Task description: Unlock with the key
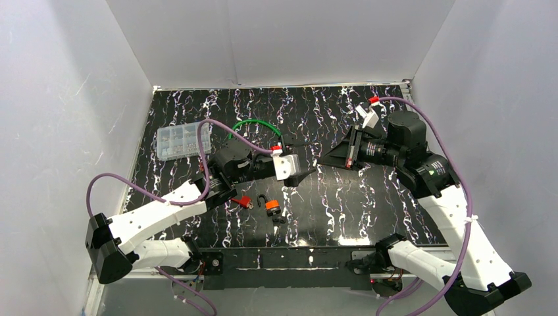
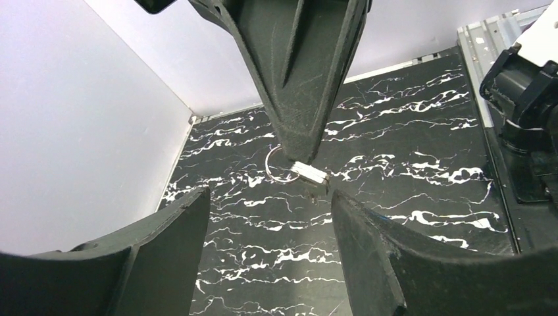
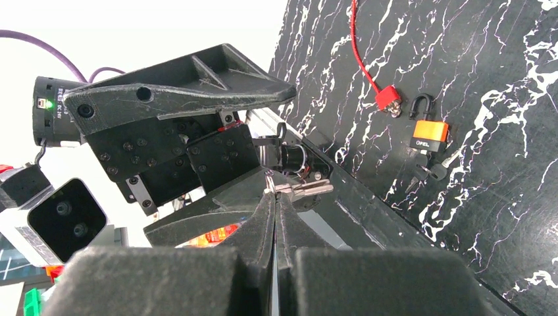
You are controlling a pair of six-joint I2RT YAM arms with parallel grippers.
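Note:
A small metal key (image 2: 309, 173) with a thin ring sticks out from the tip of my right gripper (image 1: 320, 162), whose fingers are closed together on it. Facing it, my left gripper (image 1: 309, 158) stands open. The key and ring appear beyond and between its two fingers in the left wrist view, with nothing gripped there. An orange and black padlock (image 3: 431, 131) lies on the dark marbled table, its shackle pointing away from the body. Beside the padlock lie black-headed keys (image 3: 429, 170).
A red padlock (image 3: 387, 97) with a red cable lies near the orange one. A clear compartment box (image 1: 181, 141) and a green cable loop (image 1: 255, 121) lie towards the back left. Bare table spreads around the right arm. Grey walls enclose the sides and back.

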